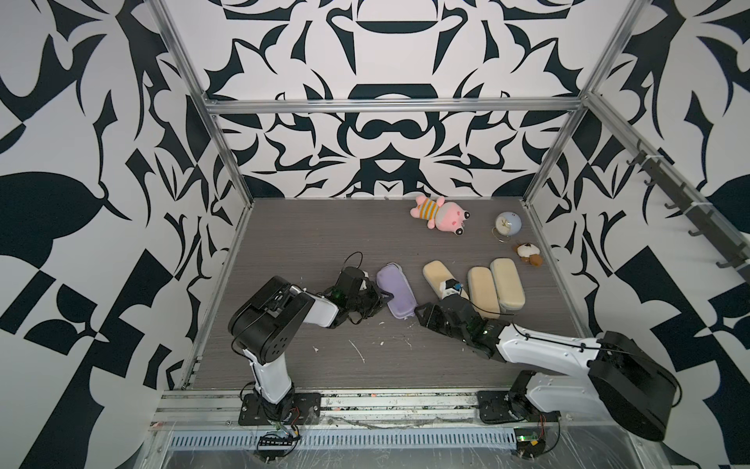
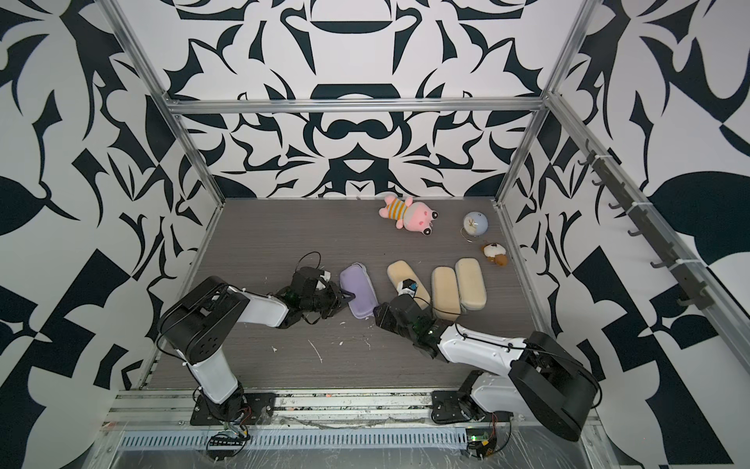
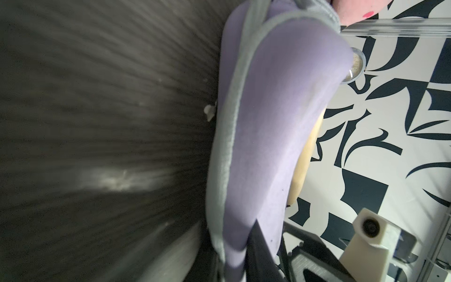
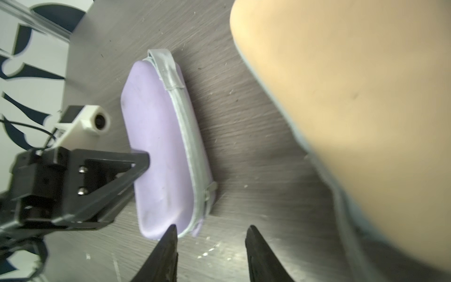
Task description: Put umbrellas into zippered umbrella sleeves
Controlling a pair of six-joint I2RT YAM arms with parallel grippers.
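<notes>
A purple zippered sleeve [image 1: 397, 290] [image 3: 281, 117] with a pale zipper band lies in mid-table. My left gripper [image 1: 384, 298] is shut on its near-left part; in the left wrist view the fabric is pinched between the dark fingers. My right gripper [image 1: 423, 316] stands open just right of the sleeve, with nothing between its fingers; in the right wrist view the sleeve [image 4: 162, 141] is beyond it, on the left. I cannot tell what is inside the sleeve.
Several cream pouches [image 1: 508, 281] [image 4: 347, 94] lie to the right. A pink striped plush toy [image 1: 445, 215], a pale round object [image 1: 508, 222] and a brown-white toy [image 1: 529, 254] sit at the back right. The left and front table areas are mostly clear.
</notes>
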